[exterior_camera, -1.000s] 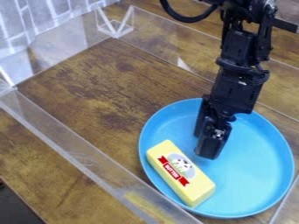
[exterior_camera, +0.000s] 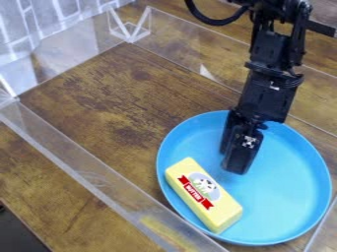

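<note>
A black robot arm reaches down from the top right, and its gripper is low over the back part of a round blue plate. A yellow butter box with a red label lies tilted diagonally on the front left of the plate, apart from the gripper. The dark fingers overlap in this view, so the gap between them is hard to make out.
The wooden table is clear to the left of the plate. Transparent walls edge the workspace at the left and back, and a black cable loops at the top.
</note>
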